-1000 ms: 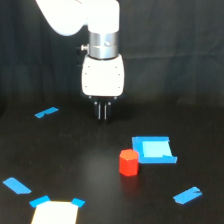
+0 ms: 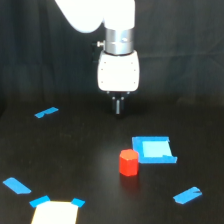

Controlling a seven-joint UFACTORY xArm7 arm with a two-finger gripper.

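Observation:
A small red block [image 2: 128, 163] with a roughly hexagonal outline rests on the black table. Just behind it and to its right lies a pale square [image 2: 157, 149] framed in blue tape. My gripper [image 2: 118, 106] hangs above the table, farther back than the block and slightly left of it, pointing down and touching nothing. Its fingertips look dark and close together, too small here to show whether a gap remains. No object is visible at them.
Blue tape strips mark the table at the back left [image 2: 46, 112], front left [image 2: 16, 186] and front right [image 2: 187, 195]. A pale cream object [image 2: 54, 213] with blue tape beside it is cut off by the bottom edge. The middle left is clear.
The arm has moved right and slightly upward in the picture. Its fingertips, which showed a gap before, now appear closer together. The red block and pale square have not moved.

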